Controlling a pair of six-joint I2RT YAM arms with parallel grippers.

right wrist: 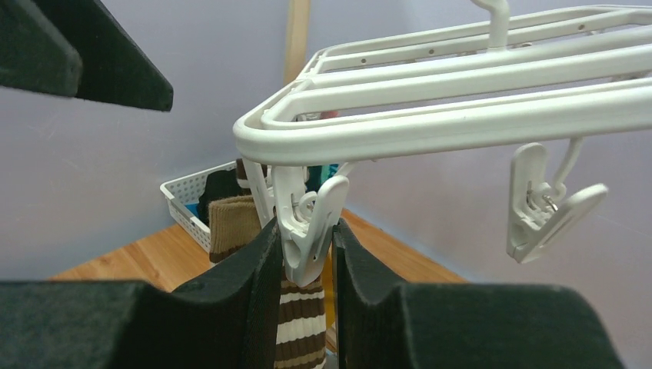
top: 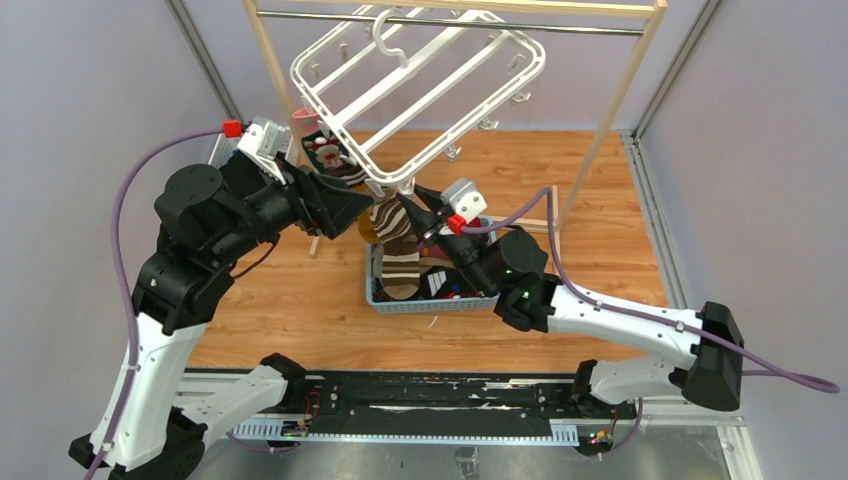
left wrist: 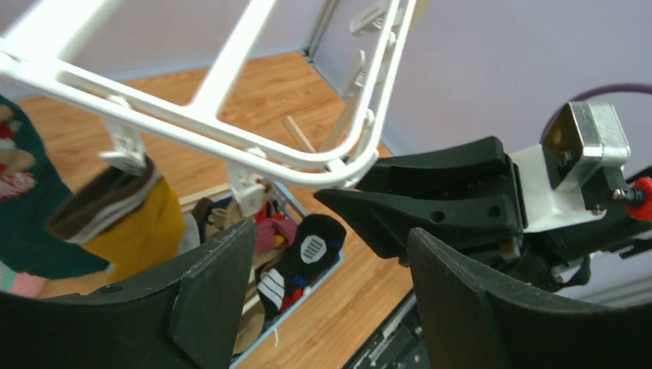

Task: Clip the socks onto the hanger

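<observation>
The white hanger [top: 440,85] hangs tilted from the rail. My right gripper is shut on a white clip [right wrist: 301,201] at its near corner; no sock shows in that clip. Beside it, my left gripper stands open with nothing between its fingers, just below the hanger's frame. A mustard sock [left wrist: 142,223] with a brown cuff hangs from one clip, and a dark green Santa sock [top: 325,152] hangs farther left. A brown striped sock [top: 392,217] hangs beneath the near edge. Its upper end is partly hidden in the top view.
Below the hanger stands a blue-grey basket [top: 430,306] of socks, among them a black sock [left wrist: 314,247]. Empty clips line the hanger's right side. A white basket [right wrist: 184,201] stands at the back left. Front tabletop is clear.
</observation>
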